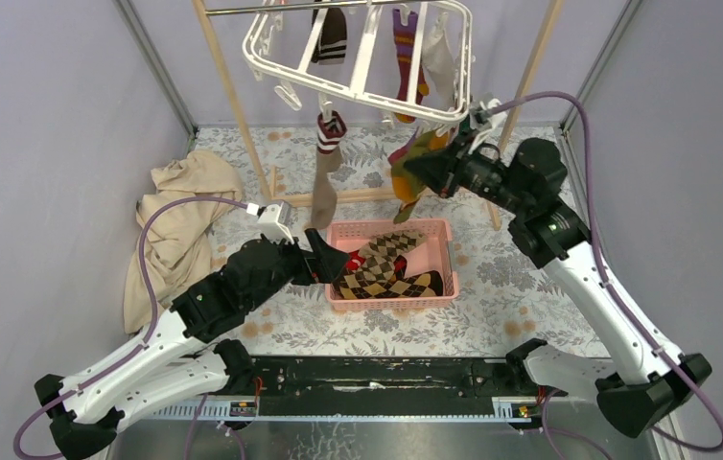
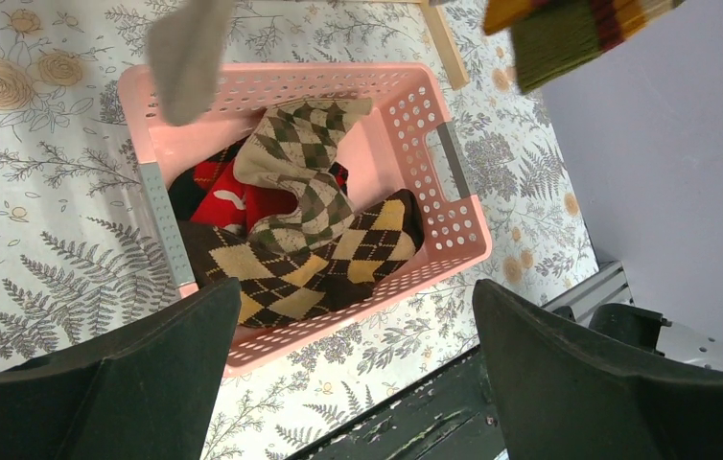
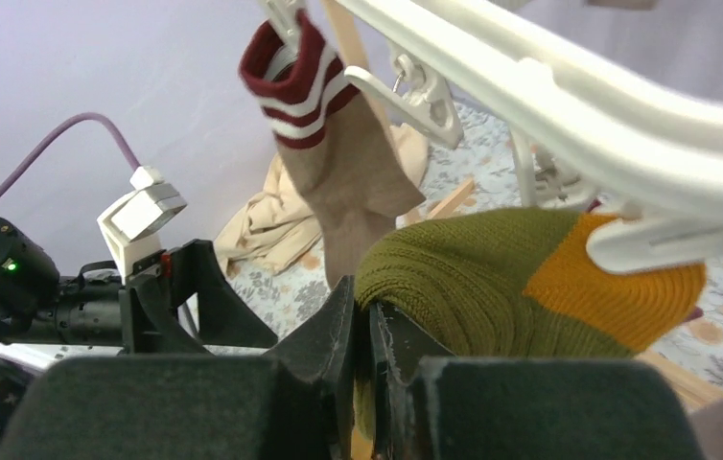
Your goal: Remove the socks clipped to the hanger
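Observation:
In the top view, the white hanger hangs over the pink basket with several socks on it. My right gripper is shut on an olive-and-orange sock below the hanger's near right corner. The cloth folds over its fingers and runs up close to a clip; whether it is still clipped cannot be told. A beige sock with a maroon striped cuff dangles from a clip to the left. My left gripper stands open at the basket's left side, holding nothing.
Argyle socks and red cloth lie in the basket. A beige cloth is heaped at the left. Wooden stand legs flank the hanger. Patterned floor lies clear right of the basket.

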